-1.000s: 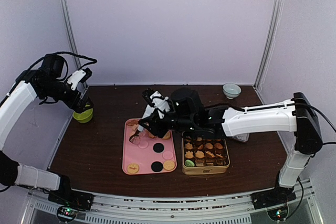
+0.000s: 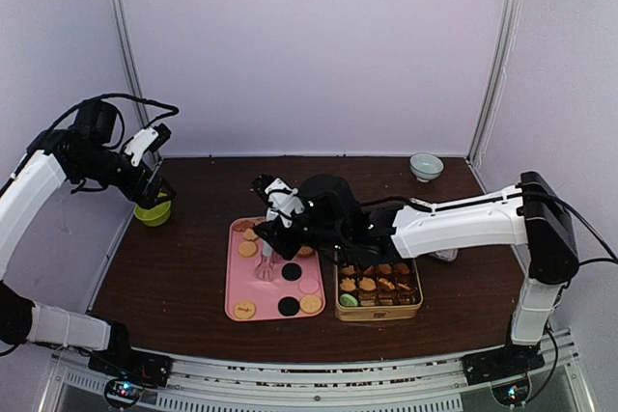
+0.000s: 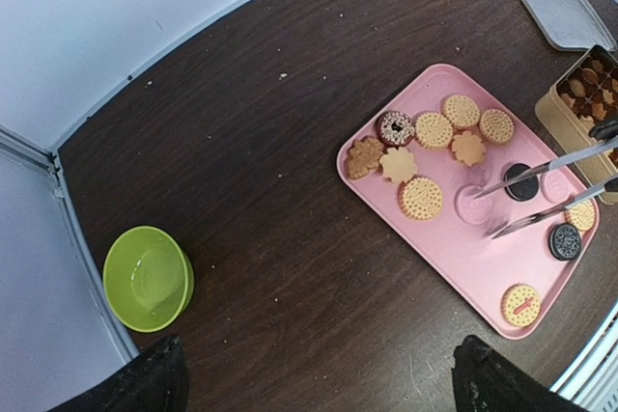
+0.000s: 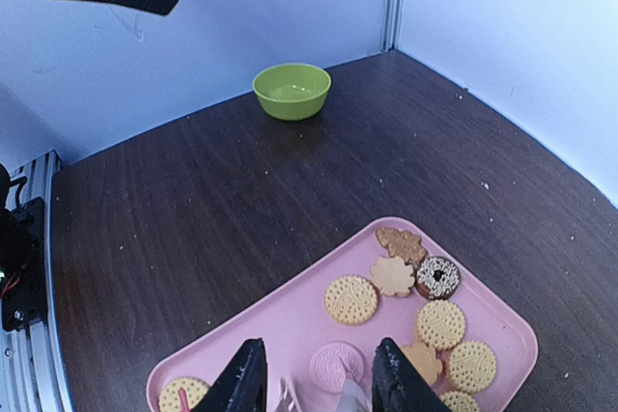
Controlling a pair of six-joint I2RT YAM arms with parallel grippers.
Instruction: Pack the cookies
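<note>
The cookies lie on a pink tray [image 3: 454, 258]: round pale ones [image 3: 421, 198], dark ones [image 3: 565, 241], flower-shaped ones [image 3: 398, 165] and pink discs [image 3: 473, 205]. A square tin [image 2: 378, 312] to its right holds several cookies in compartments. My right gripper is over the tray, its black fingers [image 4: 251, 373] part open. Two long metal blades extend from it; how they are fixed is not clear. Their tips stand apart beside one pink disc, without a cookie visibly gripped. Away to the left, my left gripper is open and empty.
A green bowl [image 3: 148, 279] stands at the left, below my left arm. A pale bowl [image 2: 426, 167] sits at the back right. Behind the tin is a metal tray [image 3: 563, 12]. Bare table lies between the green bowl and the pink tray.
The right arm has shifted left a little, and the blade tips have moved right and toward the front over the pink tray. The left arm is still.
</note>
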